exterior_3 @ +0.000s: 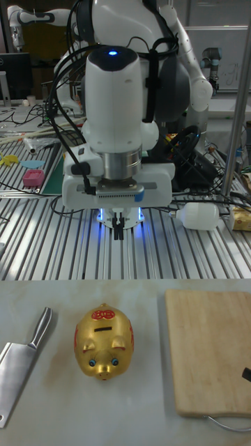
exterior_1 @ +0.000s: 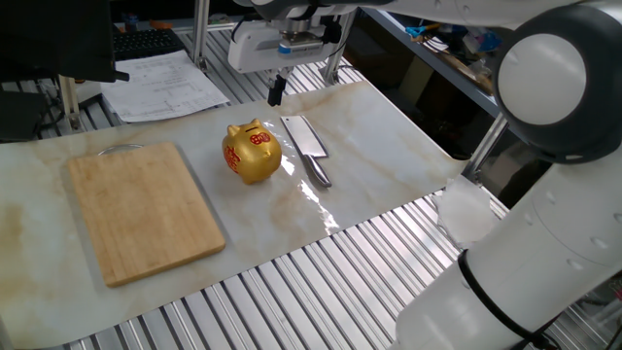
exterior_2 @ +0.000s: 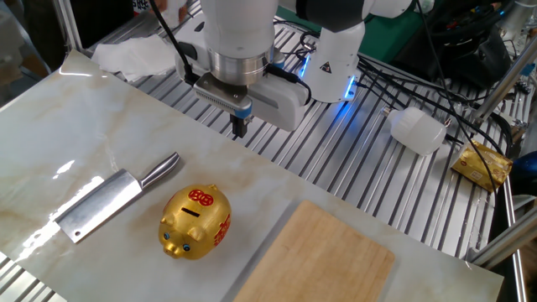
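Note:
My gripper [exterior_3: 118, 237] hangs above the table with its two dark fingers together and nothing visible between them. It touches none of the objects. A golden piggy bank [exterior_3: 104, 343] with red markings and a slot on its back stands upright on the marbled mat. Beside it lies a cleaver [exterior_2: 102, 201] with a broad steel blade and metal handle, flat on the mat. On the piggy bank's other side is a wooden cutting board [exterior_1: 146, 214] with a metal handle loop; its surface is bare in exterior view 1.
The marbled mat [exterior_1: 389, 146] is clear beyond the cleaver. Slatted metal [exterior_2: 336, 155] borders it, bearing a white rounded object [exterior_2: 417, 131] and a gold box [exterior_2: 482, 165]. Printed papers [exterior_1: 160, 87] lie past the far edge. White crumpled material [exterior_1: 468, 209] sits near the arm.

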